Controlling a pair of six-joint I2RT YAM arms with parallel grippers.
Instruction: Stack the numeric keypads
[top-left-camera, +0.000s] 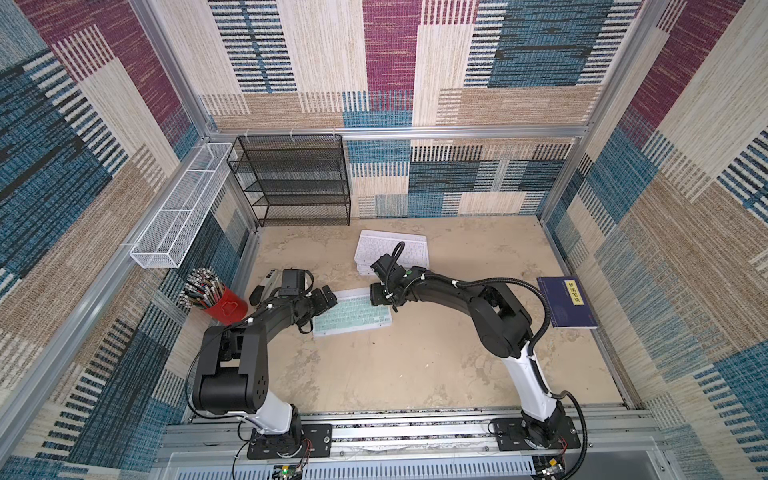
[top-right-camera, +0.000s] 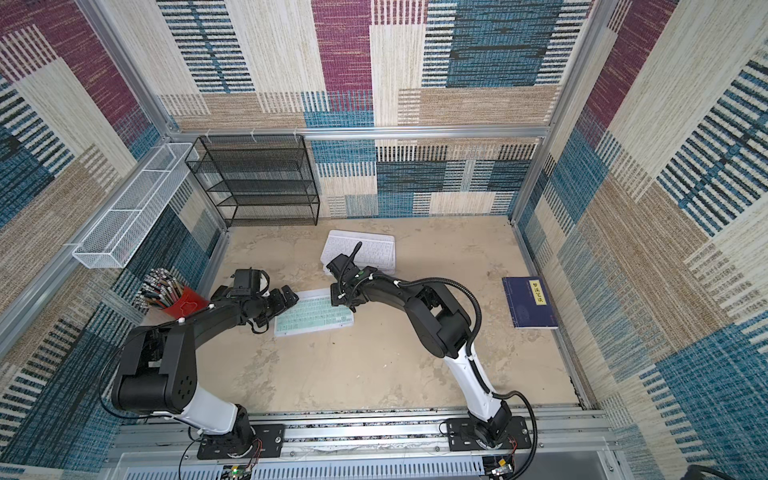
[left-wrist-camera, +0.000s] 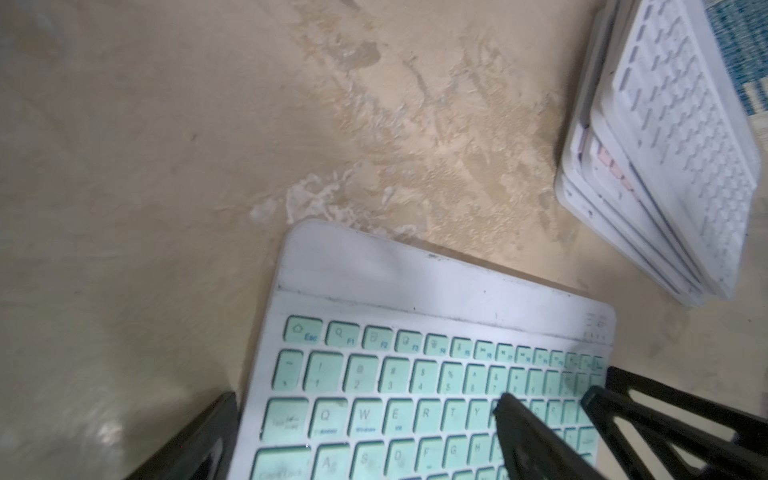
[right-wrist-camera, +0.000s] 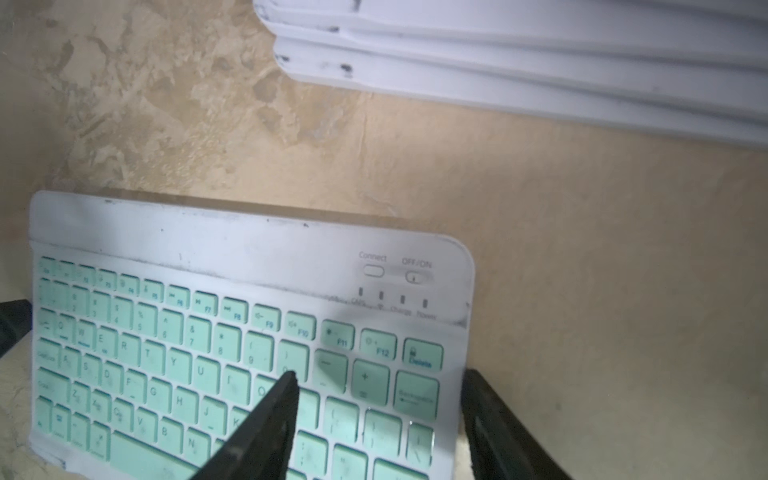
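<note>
A white keypad with mint-green keys (top-left-camera: 352, 315) lies flat on the table between my two arms. Behind it is a stack of white keypads (top-left-camera: 400, 244), whose slightly uneven layers show in the left wrist view. My left gripper stands open at the green keypad's left end, one finger outside the edge and the other over the keys. At the right end my right gripper is part open: one finger (right-wrist-camera: 260, 424) is over the keys, the other is close against the right edge. The lower parts of the fingers are out of frame.
A red pencil cup (top-left-camera: 225, 307) and a stapler (top-left-camera: 262, 288) are left of my left arm. A black wire rack (top-left-camera: 294, 180) stands at the back left, and a blue book (top-left-camera: 566, 302) lies far right. The front table is clear.
</note>
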